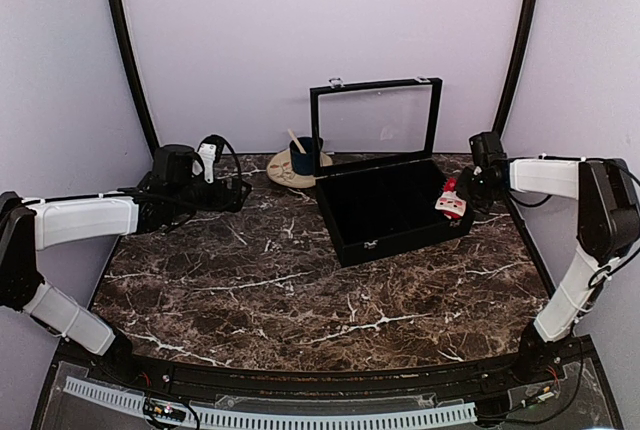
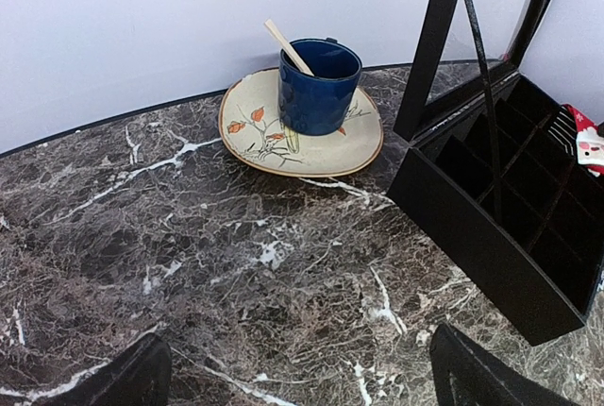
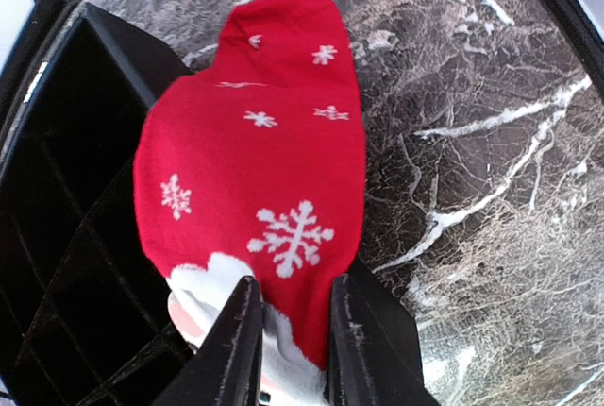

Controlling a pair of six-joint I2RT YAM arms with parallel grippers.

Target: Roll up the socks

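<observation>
A red sock (image 1: 451,198) with white snowflakes and a pale printed face lies over the right end of the black compartment box (image 1: 370,230), partly hanging on its rim. In the right wrist view the sock (image 3: 255,160) fills the middle, and my right gripper is at its lower part, fingers part open with sock fabric between or just under them; whether they grip it is unclear. My left gripper (image 1: 228,192) hangs over the left of the table, open and empty, its fingers at the bottom edge of the left wrist view.
A blue cup (image 2: 319,94) with a pale stick stands on a floral plate (image 2: 245,142) behind, left of the box. The box's glass lid (image 1: 375,84) stands raised. The table's front and left are clear.
</observation>
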